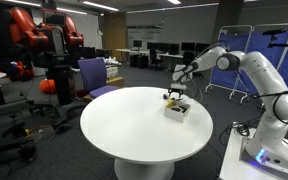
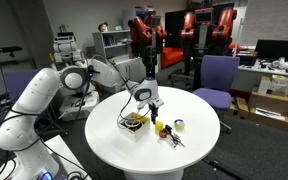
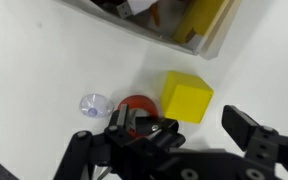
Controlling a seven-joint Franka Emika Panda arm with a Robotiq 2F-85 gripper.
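My gripper is open, one black finger on each side of the wrist view and nothing held between them. Ahead of the fingertips and a little right of centre is a yellow block [image 3: 186, 97]. In the second exterior view the gripper [image 2: 156, 109] hangs above the table, over the yellow block [image 2: 159, 126]. A red round item [image 3: 137, 103], partly hidden by the gripper, lies left of the block. Beside that is a small clear round piece [image 3: 96, 105].
An open box [image 2: 135, 132] with several things inside stands close to the block. Dark tools [image 2: 175, 141] and a pale roll [image 2: 179, 125] lie on the other side. Much of the round white table [image 1: 119, 115] is bare.
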